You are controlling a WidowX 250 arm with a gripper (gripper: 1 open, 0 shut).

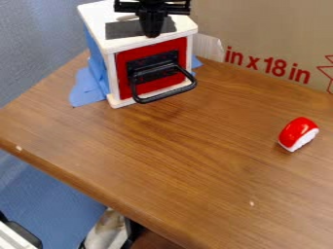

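A small white box (131, 34) with a red front door (140, 53) and a black handle (164, 90) stands on blue cloth at the back left of the table. My black gripper (154, 14) is at the top edge of the view, over the box's dark top panel; its fingers are too cropped and dark to read. A red and white mouse-like object (298, 133) lies on the right of the table.
A cardboard sheet (274, 29) with red print stands behind the table (169, 175). The middle and front of the tabletop are clear. The table's edge runs along the lower left.
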